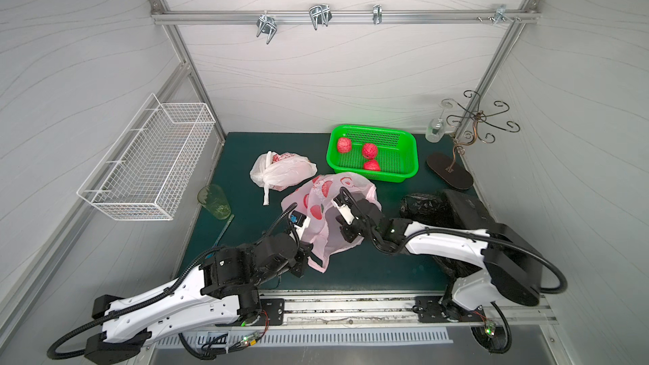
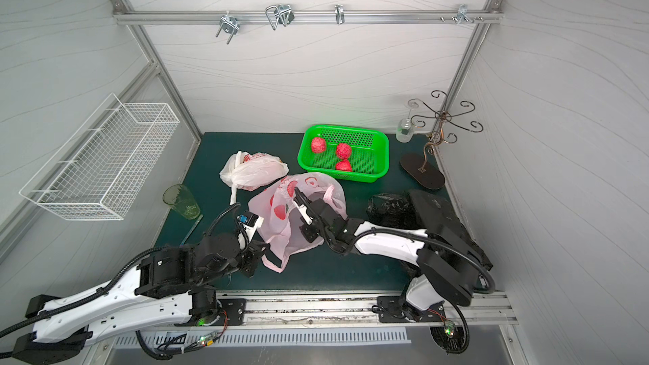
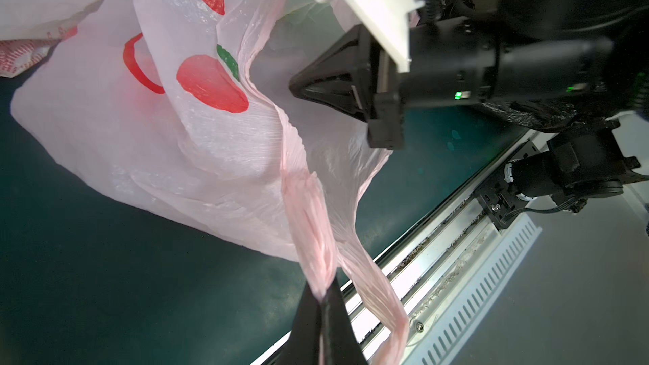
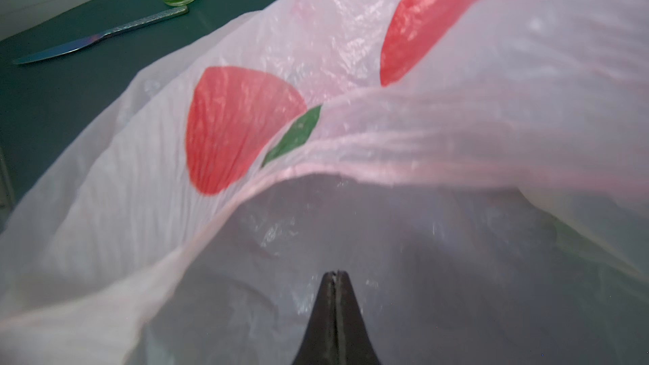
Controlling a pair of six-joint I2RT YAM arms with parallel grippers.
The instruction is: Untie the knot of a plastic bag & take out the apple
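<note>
A pink-printed plastic bag (image 1: 317, 196) lies loose and open mid-table. My left gripper is shut on a twisted pink handle at its near end. My right gripper is shut, nothing visible between its tips, reaching into the bag's mouth over the grey inner film. No apple shows inside this bag. A second white bag (image 1: 284, 170), knotted at its top, lies behind to the left. Three red round fruit-like balls (image 1: 369, 150) sit in the green basket (image 1: 405, 142).
A glass (image 1: 215, 199) and a knife (image 4: 101, 35) are at the left. A black bin bag (image 2: 388, 209), a metal stand (image 1: 449, 171) and a bottle (image 1: 434, 130) stand at the right. A wire basket (image 1: 148, 162) hangs on the left wall.
</note>
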